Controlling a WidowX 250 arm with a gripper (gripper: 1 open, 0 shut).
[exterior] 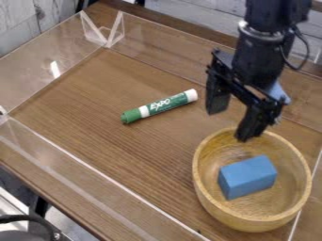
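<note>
My gripper (242, 105) hangs open at the right, above the far rim of a tan oval bowl (214, 212). A blue block (247, 178) lies inside the bowl, below the gripper. A green-and-white EXPO marker (160, 106) lies on the wooden table left of the gripper. A small blue shape (284, 100) shows partly hidden behind the gripper's right side; I cannot tell what it is.
The wooden table (88, 136) is mostly clear at left and centre. A wall edge runs along the back. Black cable shows at the lower left corner.
</note>
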